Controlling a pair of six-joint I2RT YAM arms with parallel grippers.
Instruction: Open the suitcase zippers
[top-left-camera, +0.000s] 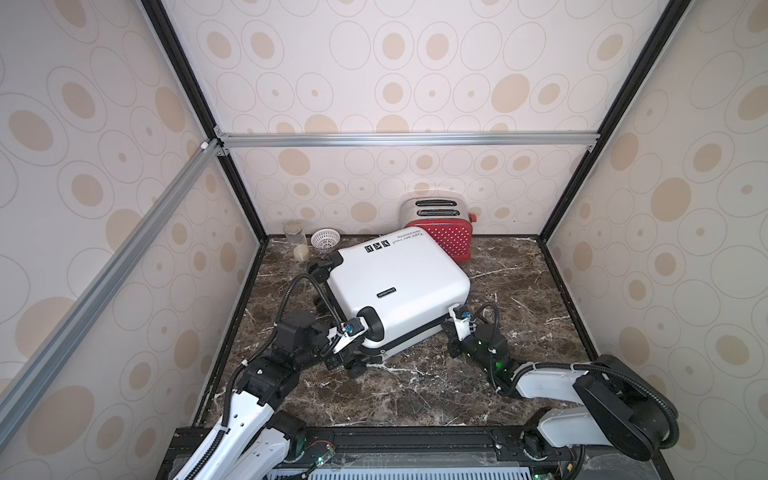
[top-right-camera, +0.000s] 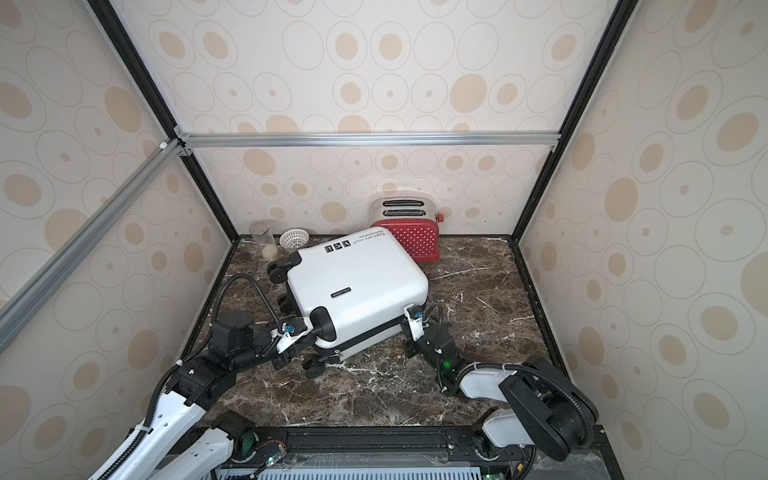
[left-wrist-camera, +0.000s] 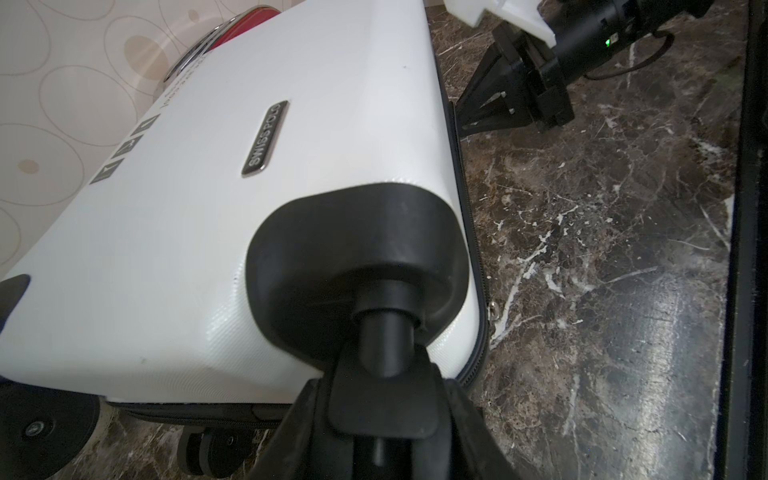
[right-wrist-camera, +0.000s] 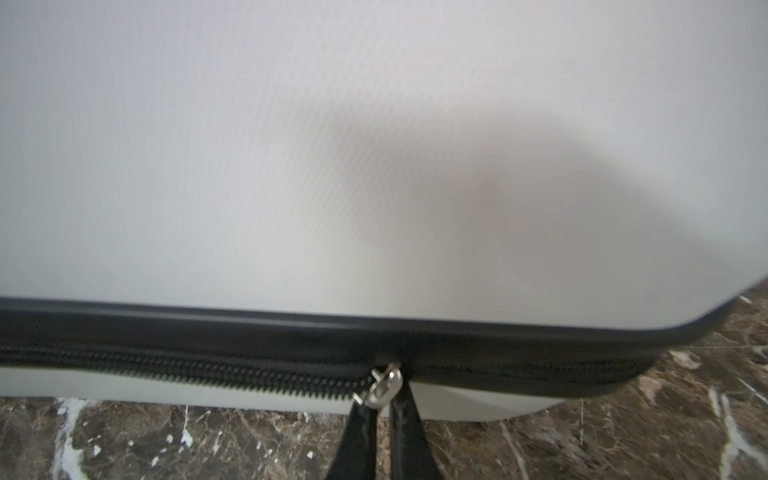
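Observation:
A white hard suitcase (top-left-camera: 408, 272) lies flat on the marble table. My left gripper is shut on a black wheel housing (left-wrist-camera: 352, 232) at its near left corner. In the right wrist view a dark zipper (right-wrist-camera: 200, 368) runs along the suitcase's near side, with a metal zipper slider (right-wrist-camera: 382, 388) just at the tips of my right gripper. Its fingers are close together with a narrow gap; whether they grip the slider is unclear.
A red dotted toaster (top-left-camera: 440, 236) stands behind the suitcase. A jar (top-left-camera: 296, 240) and a white basket (top-left-camera: 325, 238) sit at the back left. Bare table (top-left-camera: 528, 304) shows to the right and in front.

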